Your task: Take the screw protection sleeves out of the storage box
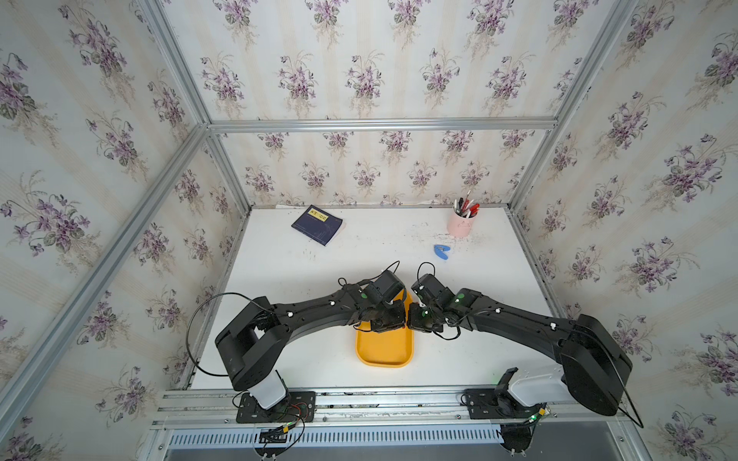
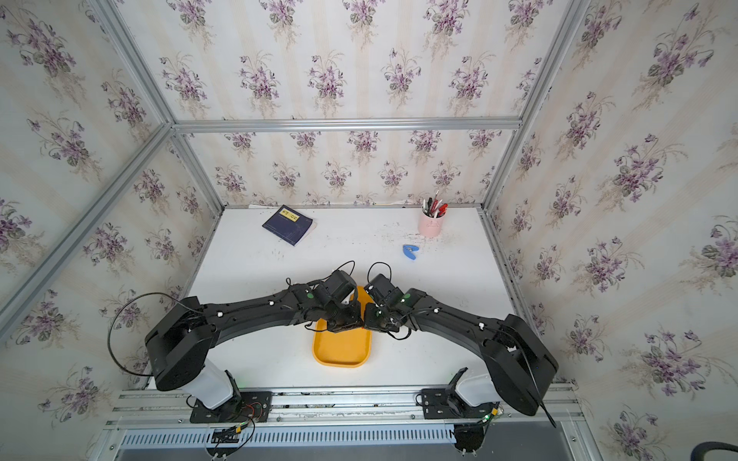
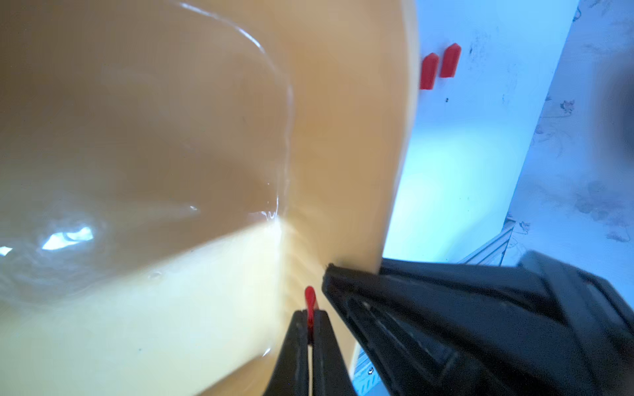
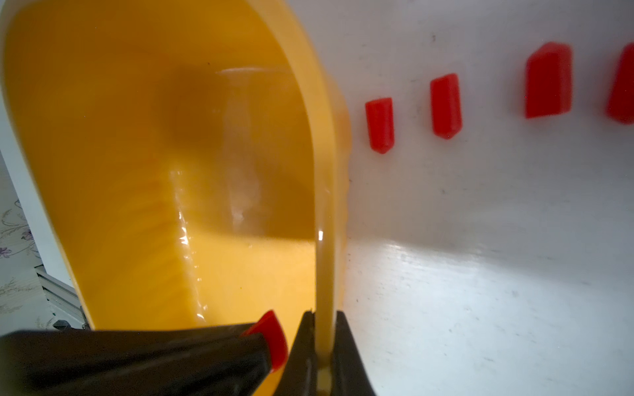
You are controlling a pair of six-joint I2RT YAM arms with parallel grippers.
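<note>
My left gripper is shut on a small red sleeve (image 3: 310, 298), whose end pokes out between the narrow fingertips. It is over the yellow-orange storage box (image 3: 369, 165), close to the rim. From the right wrist view, that same red sleeve (image 4: 274, 340) shows at the tip of the black left gripper. My right gripper is shut on the box's long right-hand rim (image 4: 322, 165). No sleeve shows on the visible parts of the box floor. In both top views the arms hide the gripper tips.
Several red sleeves (image 4: 446, 105) lie in a row on the white table outside the gripped rim. A blue clip (image 1: 441, 251), a pink pen cup (image 1: 460, 223) and a dark notebook (image 1: 316, 224) stand farther back. The table's back middle is clear.
</note>
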